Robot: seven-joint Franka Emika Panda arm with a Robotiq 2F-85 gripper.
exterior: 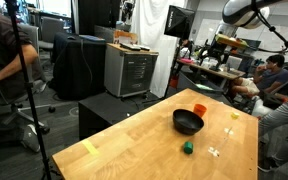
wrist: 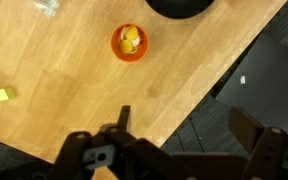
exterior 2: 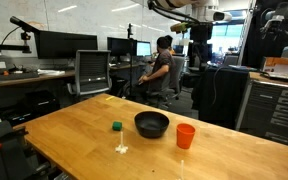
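Observation:
My gripper is open and empty, high above the table, its fingers far apart in the wrist view. An orange-red cup (wrist: pixel 129 42) stands ahead of the fingers there, with yellow pieces visible inside. Part of a black bowl (wrist: pixel 179 6) shows at that view's top edge. In the second exterior view, the bowl (exterior 2: pixel 152 124) sits left of the cup (exterior 2: pixel 185 134), apart from it. A small green object (exterior 2: pixel 117 126) and a small white item (exterior 2: pixel 121 143) lie on the wooden table.
A yellow block (wrist: pixel 3 94) lies near the left edge of the wrist view. Much of the table (exterior: pixel 134 145) is bare. A dark storage cabinet (exterior: pixel 127 72) and a monitor (exterior: pixel 179 22) stand beyond it; people sit in the background.

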